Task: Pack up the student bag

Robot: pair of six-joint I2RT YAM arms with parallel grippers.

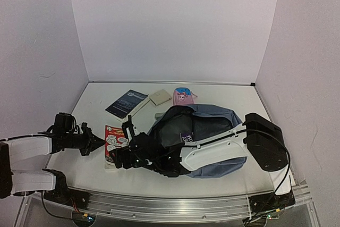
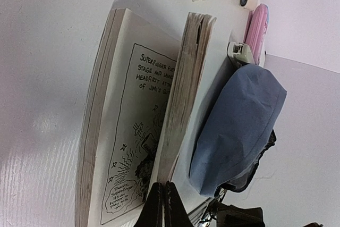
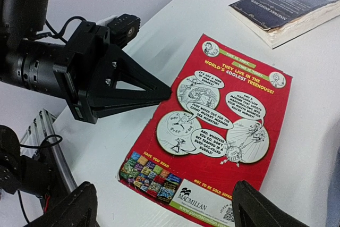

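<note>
A red-covered book (image 1: 115, 136) lies on the left of the table, its upper part raised from the lower pages (image 2: 127, 131) in the left wrist view. At its left edge, my left gripper is shut with its tips against the book; whether pages are between them is unclear. Above the book's near right part, my right gripper is open with nothing gripped. The blue-grey bag (image 1: 220, 171) lies open right of centre, partly hidden by the right arm, with a purple item (image 1: 187, 137) inside.
Behind are a dark blue book (image 1: 127, 103), a small beige book (image 1: 160, 97) and a pink case (image 1: 183, 97). A small pale object (image 1: 158, 115) sits beside the bag. The front strip of table is clear.
</note>
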